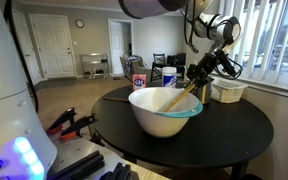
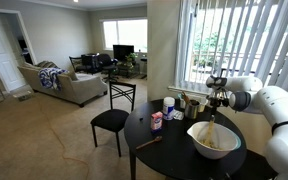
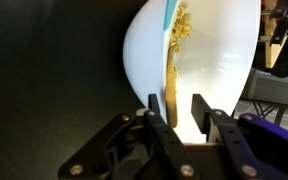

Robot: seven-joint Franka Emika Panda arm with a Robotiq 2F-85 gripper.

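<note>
A large white bowl (image 1: 156, 121) with a teal rim stands on the round dark table. Inside it, the wrist view shows yellow crumbly food (image 3: 181, 28). A wooden utensil (image 1: 177, 99) leans in the bowl, its handle sloping up over the rim. My gripper is at the upper end of that handle, above the bowl's edge. Its fingers stand part open, one on each side of the wooden handle (image 3: 171, 85), with a gap showing on the right. Food hides the utensil's lower end in the wrist view.
Behind the bowl are a red-and-white container (image 2: 156, 121), a white-and-blue container (image 1: 169, 76) and a dark metal canister (image 2: 191, 108). A white basket (image 1: 227, 91) stands at the back right. Another wooden utensil (image 2: 149, 143) lies on the table (image 1: 239, 130), whose right side is clear.
</note>
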